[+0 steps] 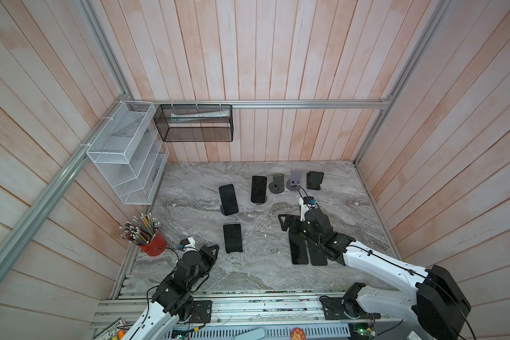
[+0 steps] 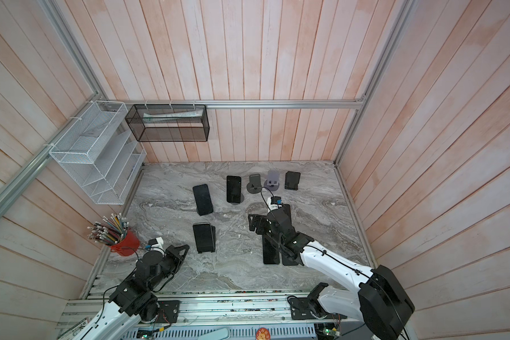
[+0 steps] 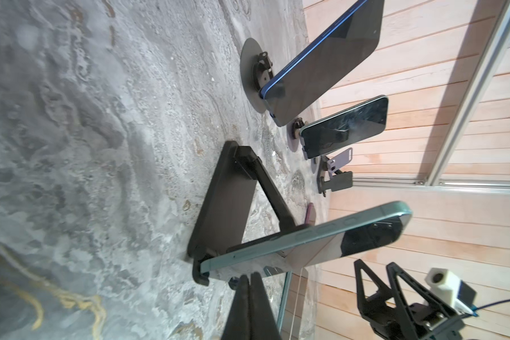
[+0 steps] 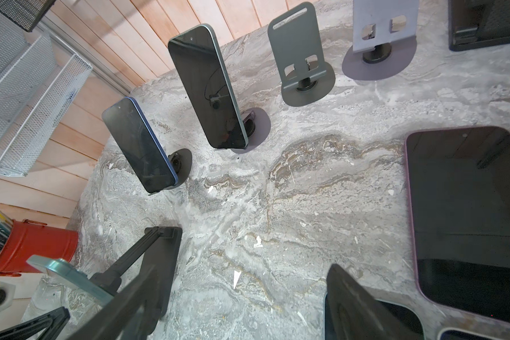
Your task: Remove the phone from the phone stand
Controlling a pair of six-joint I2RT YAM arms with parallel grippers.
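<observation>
A phone point(image 3: 323, 243) with a pale green edge leans on a black folding stand point(image 3: 221, 204) near the front of the table. My left gripper point(image 1: 214, 249) is low and just left of this phone; in the left wrist view its fingers point(image 3: 243, 308) are together, nothing visible between them. Farther back, a blue-edged phone point(image 4: 138, 147) and another phone point(image 4: 206, 85) rest on round-based stands. My right gripper point(image 1: 283, 222) hovers left of the phones lying flat, open and empty; its fingers point(image 4: 345, 300) stand wide apart in the right wrist view.
Flat phones point(image 1: 299, 252) lie partly under the right arm. Two empty round-based stands point(image 4: 303, 62) and a black stand point(image 1: 315, 180) line the back. A red bucket point(image 1: 154, 244) of pens stands left. The phone on the black folding stand and bare tabletop separate the two grippers.
</observation>
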